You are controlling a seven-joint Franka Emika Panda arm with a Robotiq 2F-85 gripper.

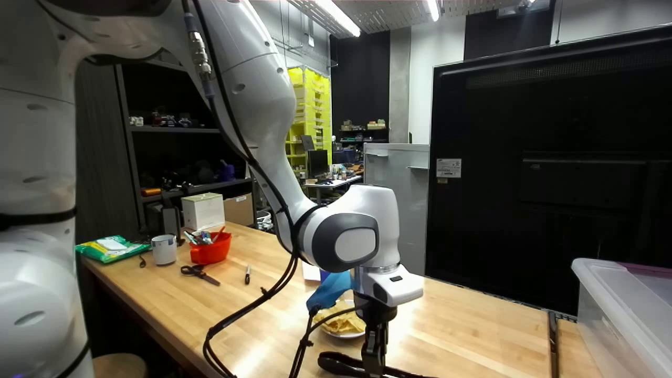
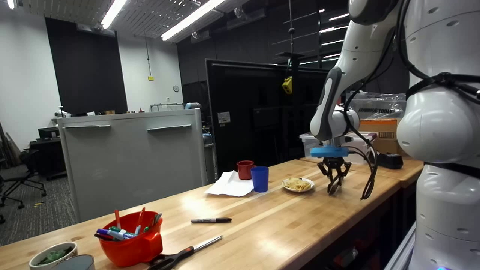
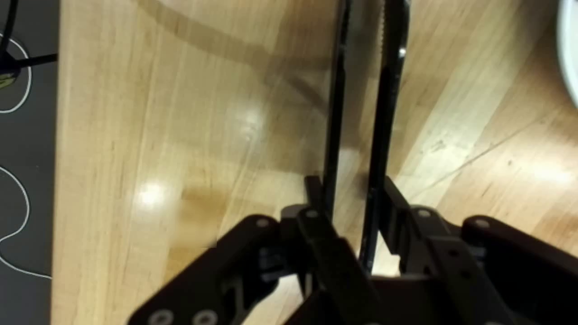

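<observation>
Black tongs run lengthwise through the wrist view, their two long arms lying between my fingers. My gripper is shut on them, one finger against the outside of each arm, with a gap between the arms. In exterior view 1 the gripper points down and the tongs stick out on both sides, low over the table's near part. From exterior view 2, the gripper appears to the right of a white plate of chips; there the tongs are hard to separate from the dark fingers.
A blue cup, a red mug and white paper lie beyond the plate. A marker, scissors and a red pen holder are farther along. A clear bin stands at the right.
</observation>
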